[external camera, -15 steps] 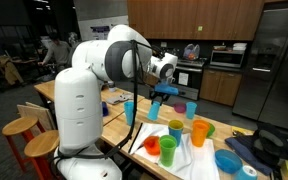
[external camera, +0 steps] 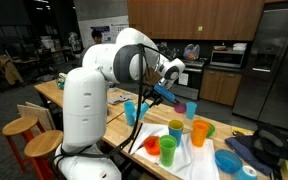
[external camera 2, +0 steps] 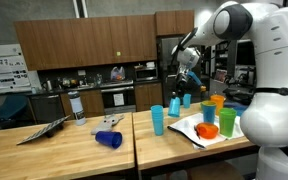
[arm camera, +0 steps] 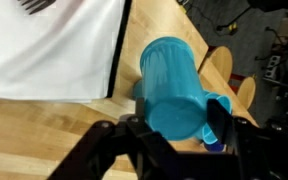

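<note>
In the wrist view a blue cup (arm camera: 172,75) fills the space between the dark fingers of my gripper, which is shut on it. Beyond it, to the right, another blue cup (arm camera: 219,120) is partly covered. From exterior view 2, a light blue cup (external camera 2: 174,107) shows near the counter's middle, behind a second blue cup (external camera 2: 157,120). In exterior view 1 blue cups (external camera: 129,112) stand on the left part of the counter, close to my arm; the fingers are too small there to make out.
A white cloth (external camera: 189,155) covers part of the counter, with orange (external camera: 200,132) and green cups (external camera: 167,150) and a red item (external camera: 152,145) around it. A dark blue cup (external camera 2: 109,138) lies on its side on bare wood. A person (external camera: 169,65) is behind the counter.
The person behind the counter is now farther right in exterior view 1. A blue cup near my gripper appears slightly farther left. The cups around the cloth look unmoved.
</note>
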